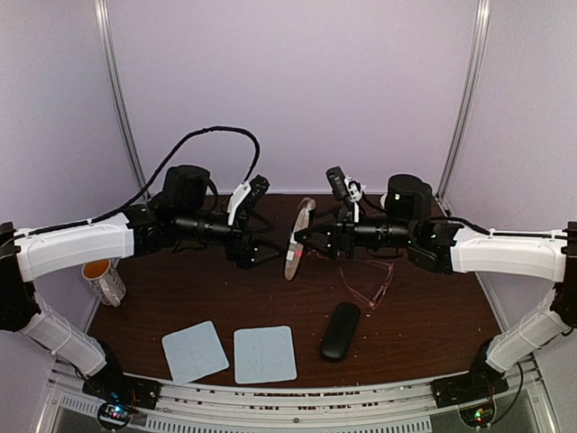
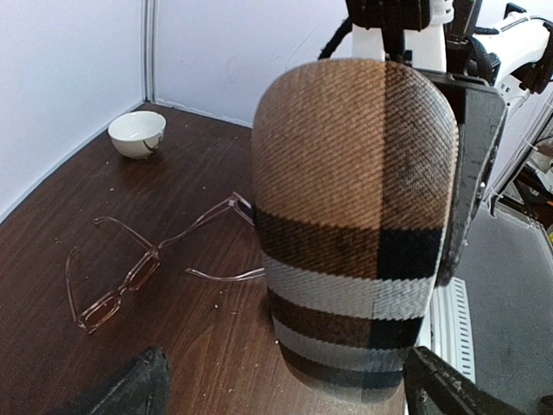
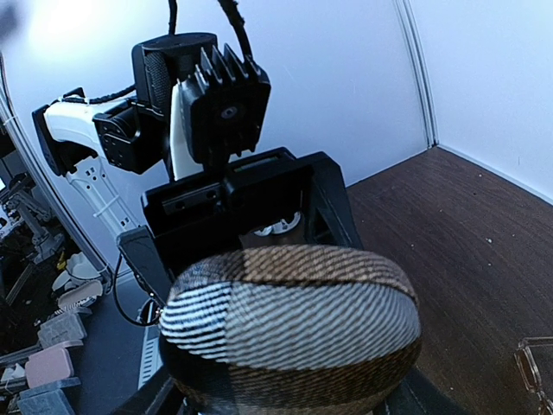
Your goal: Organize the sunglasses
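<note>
A plaid glasses case point(image 1: 297, 253) point(image 2: 352, 190) point(image 3: 289, 320) is held up in mid-air by my right gripper point(image 1: 311, 230), whose fingers are around it. My left gripper point(image 1: 261, 239) stands open just left of the case, and in the left wrist view the case is between or just beyond its fingertips. Pink-framed glasses point(image 1: 374, 293) point(image 2: 117, 296) lie on the table to the right, with a second pair partly hidden behind the case. A black case point(image 1: 339, 332) lies near the front edge.
Two pale cloths point(image 1: 195, 352) point(image 1: 264, 354) lie at the front left, a mug point(image 1: 104, 283) stands at the left, and a white bowl point(image 2: 136, 130) at the back. The right front of the table is clear.
</note>
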